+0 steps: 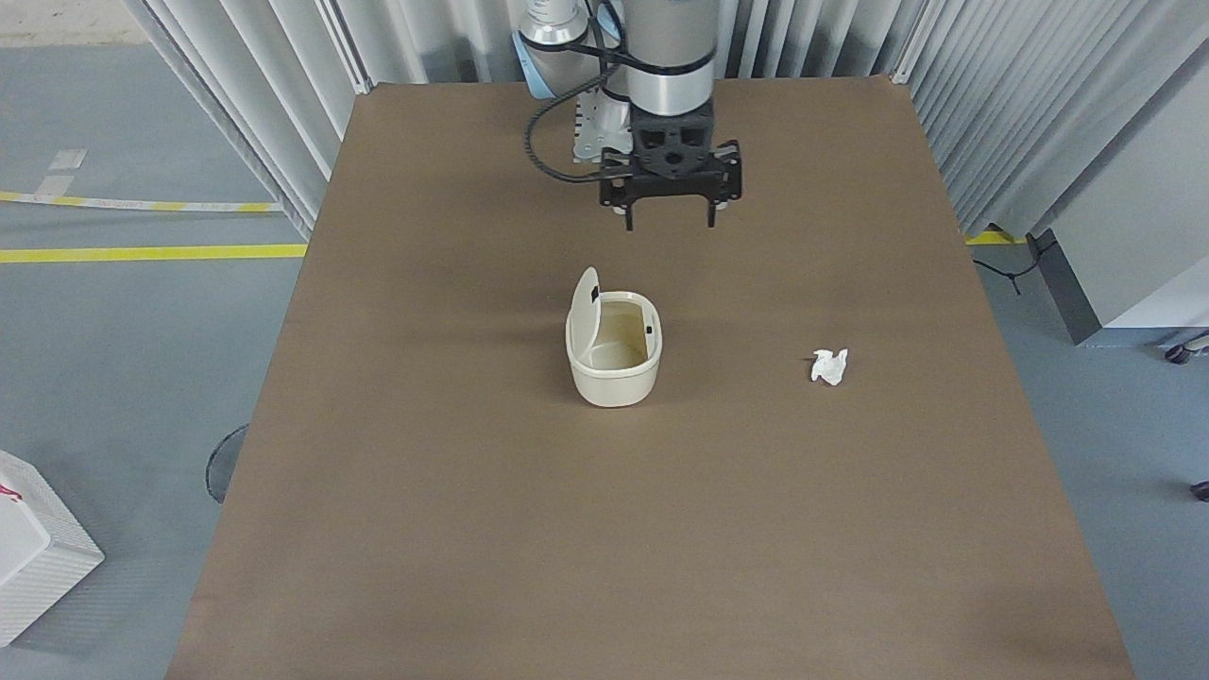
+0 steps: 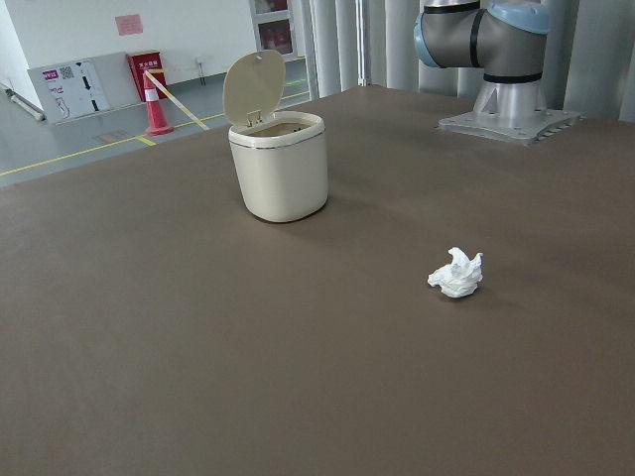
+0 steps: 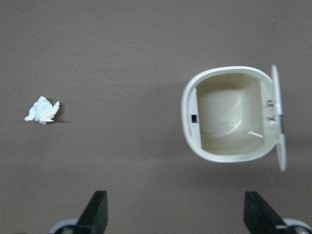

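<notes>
My gripper (image 1: 670, 217) hangs at the back middle of the table, its two fingers spread with nothing between them; in the wrist view its fingertips (image 3: 100, 204) show at the bottom, wide apart. Forward of it stands a small cream bin (image 1: 612, 378) with its lid raised, empty inside; it also shows upright in the left view (image 2: 280, 178) and right of centre in the wrist view (image 3: 229, 117). A crumpled white paper ball (image 1: 828, 366) lies apart to the bin's right, at the left in the wrist view (image 3: 43, 111), and nearer the camera in the left view (image 2: 456, 273).
The brown table (image 1: 635, 533) is otherwise bare, with wide free room in front and at both sides. The arm's base plate (image 2: 508, 129) sits at the back. A white box (image 1: 34, 550) stands on the floor at the left.
</notes>
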